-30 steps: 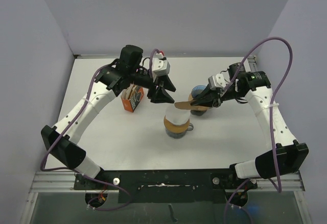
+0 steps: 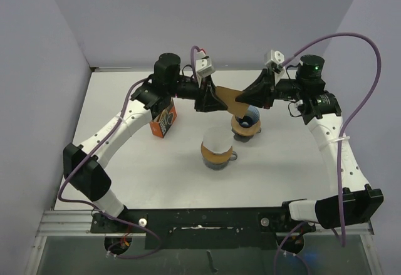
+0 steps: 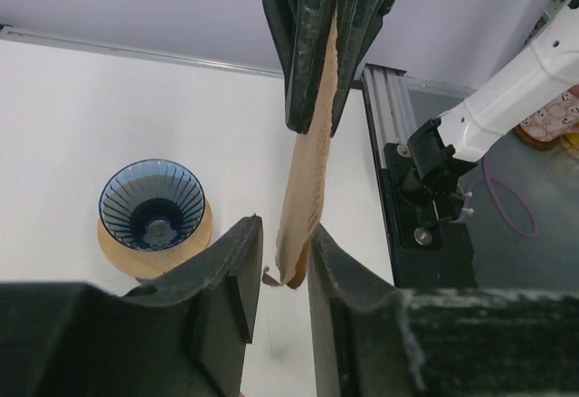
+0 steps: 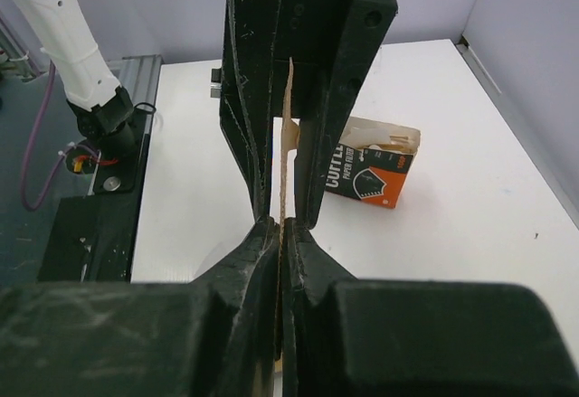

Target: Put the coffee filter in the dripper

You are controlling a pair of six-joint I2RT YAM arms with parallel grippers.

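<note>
A flat brown paper filter hangs above the table between my two grippers. My right gripper is shut on one side of it, and the paper appears edge-on as a thin strip in the right wrist view. At the other side, my left gripper is partly open; the filter's near edge lies between its fingers with a gap showing on the left. A ribbed dark-blue dripper with a wooden collar stands below and behind the filter. In front of it is a white-topped vessel with a wooden band.
An orange and black coffee filter box stands open at the left back of the white table. The table's front and right side are clear. Purple cables loop beside both arms.
The right gripper has carried the filter up and back from above the white-topped vessel. Lately the left gripper has moved right, bringing its fingers around the filter's left edge.
</note>
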